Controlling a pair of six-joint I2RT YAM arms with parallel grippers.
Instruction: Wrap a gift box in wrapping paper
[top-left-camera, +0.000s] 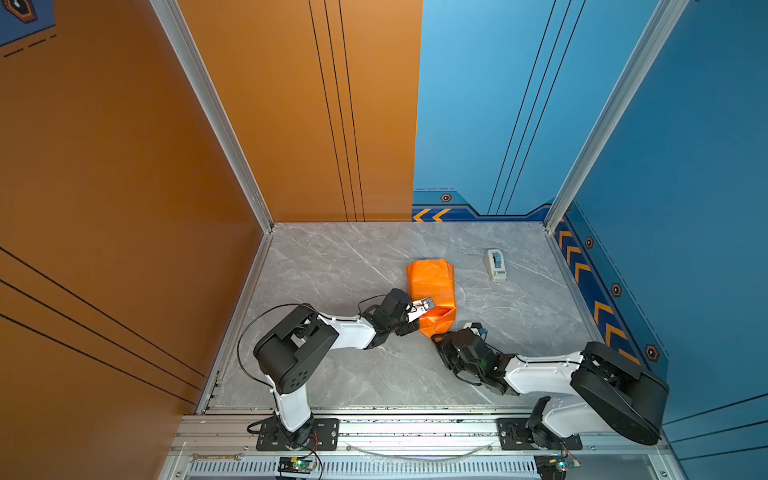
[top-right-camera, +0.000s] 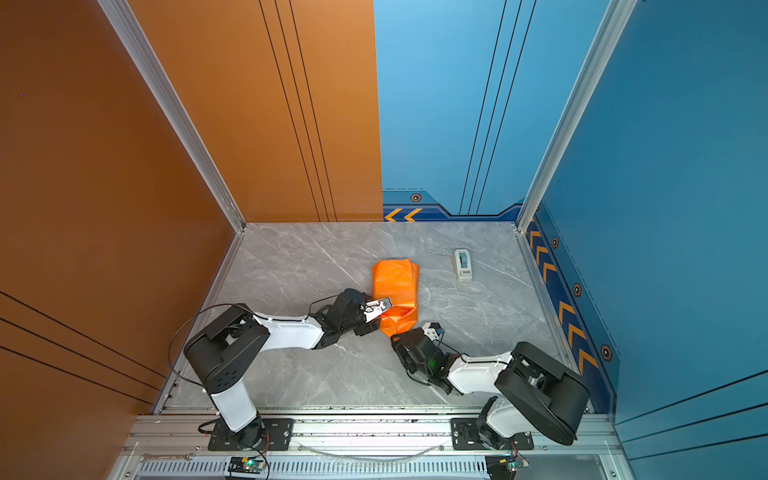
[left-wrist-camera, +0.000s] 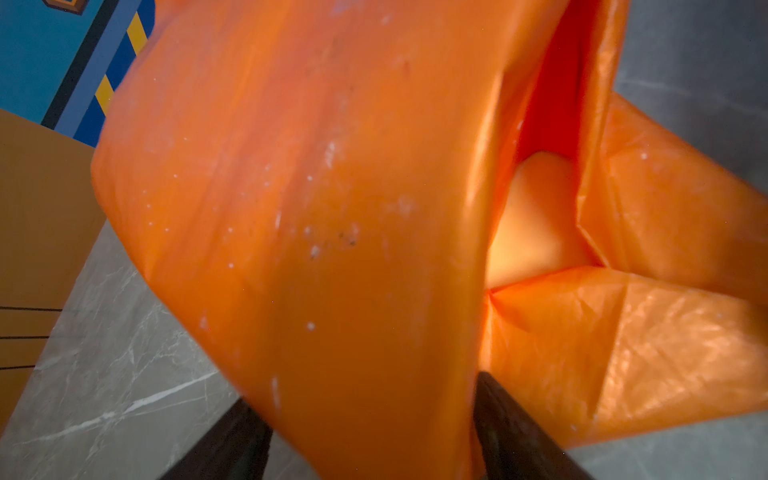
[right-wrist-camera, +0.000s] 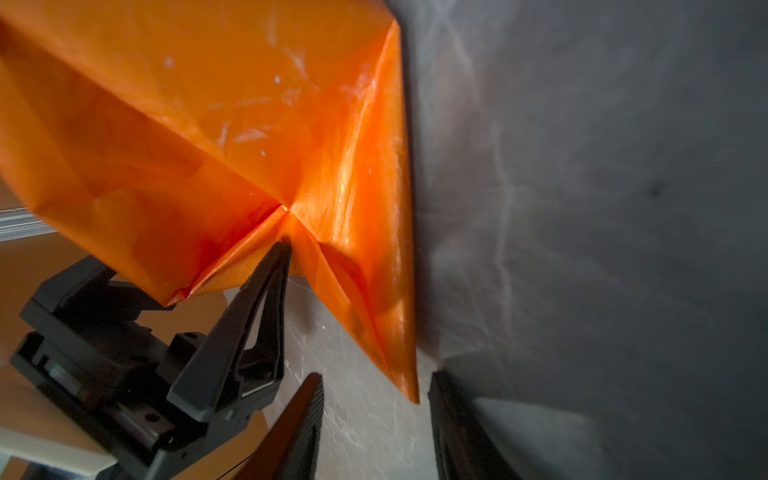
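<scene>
The box wrapped in orange paper (top-left-camera: 432, 281) lies near the middle of the table, its near end drawn into a pointed flap. At that end's left side is my left gripper; its fingers stand apart with an orange fold between them. One dark left finger (right-wrist-camera: 273, 268) touches the crease in the right wrist view. The narrow tip of the orange flap (right-wrist-camera: 404, 364) reaches down between the parted fingers of my right gripper, close to the right finger, with no clamp on it. The box itself is hidden by paper, apart from a pale orange patch within the open fold.
A white tape dispenser with a blue roll of tape stands on the table at the back right. Grey tabletop (top-left-camera: 336, 256) is bare to the left and behind. Both arms crowd the near end of the parcel.
</scene>
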